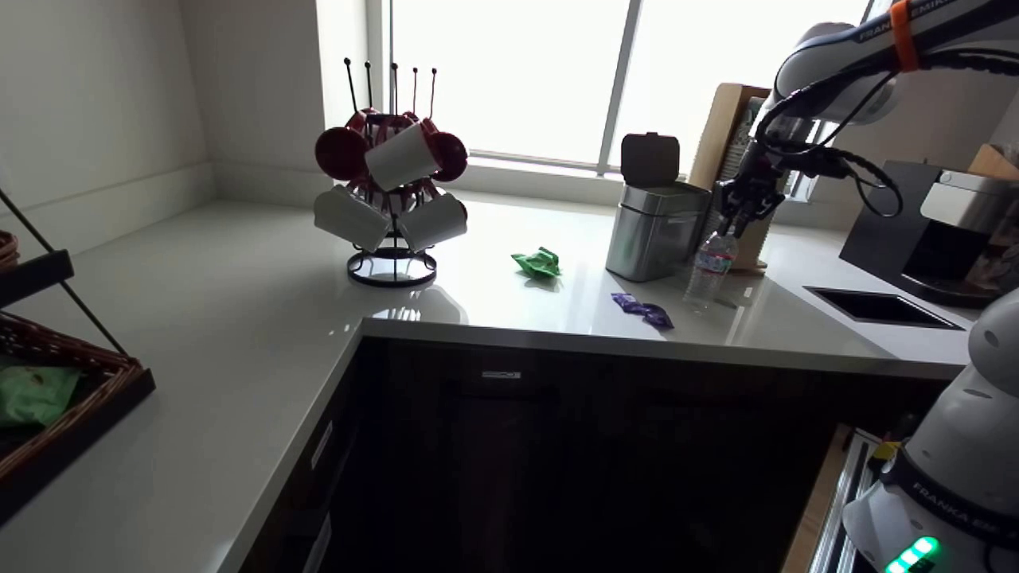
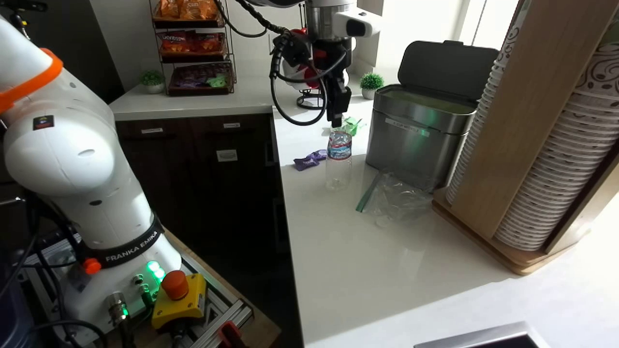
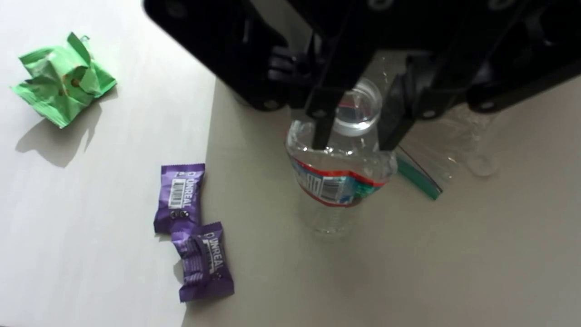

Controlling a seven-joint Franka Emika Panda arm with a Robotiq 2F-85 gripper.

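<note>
A clear plastic water bottle (image 1: pixel 714 259) with a red-and-blue label is upright, its neck between the fingers of my gripper. The fingers are shut on it. In the wrist view, one dark finger (image 3: pixel 322 128) stands on each side of the bottle (image 3: pixel 336 188) near its open-looking top. In the second exterior view, my gripper (image 2: pixel 336 122) is directly above the bottle (image 2: pixel 339 148). Whether the bottle's base touches the counter, I cannot tell. Two purple wrappers (image 3: pixel 209 267) and a crumpled green wrapper (image 3: pixel 68 81) lie to the left.
A metal bin (image 2: pixel 400 145) with its lid raised stands close to the bottle. Beside it lies a clear zip bag (image 2: pixel 397 200), with a wooden cup holder (image 2: pixel 493 133) behind. The mug rack (image 1: pixel 392 267) is farther left. Counter space near the sink cutout (image 1: pixel 884 307) is clear.
</note>
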